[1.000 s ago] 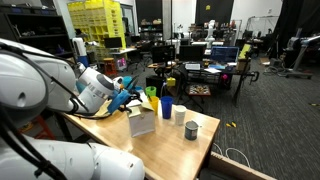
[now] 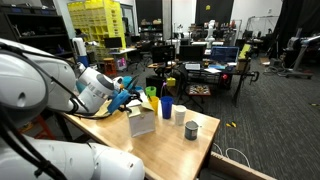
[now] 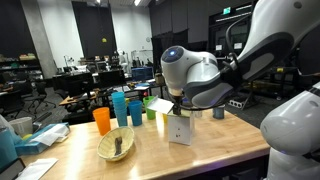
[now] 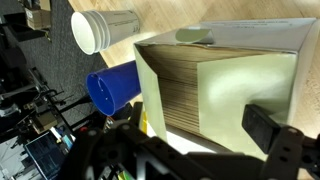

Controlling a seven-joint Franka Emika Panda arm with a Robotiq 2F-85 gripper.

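Note:
A white box (image 4: 200, 90) stands on the table with its top open and flaps raised; its tan inside fills the middle of the wrist view. It also shows as a pale block (image 2: 142, 122) in exterior view 1 and below the arm (image 3: 180, 130) in exterior view 2. My gripper is over the near side of this box, its dark fingers wide apart, one by the left flap and one by the right flap. Whether either finger touches the cardboard I cannot tell.
Beside the box are a blue cup (image 4: 115, 88) and a white cup (image 4: 85, 32). A grey mug (image 2: 191, 131) stands near the table's right side. Across the table are a wicker basket (image 3: 117, 143) and an orange cup (image 3: 102, 120). Bare wood (image 2: 170, 155) lies in front of the box.

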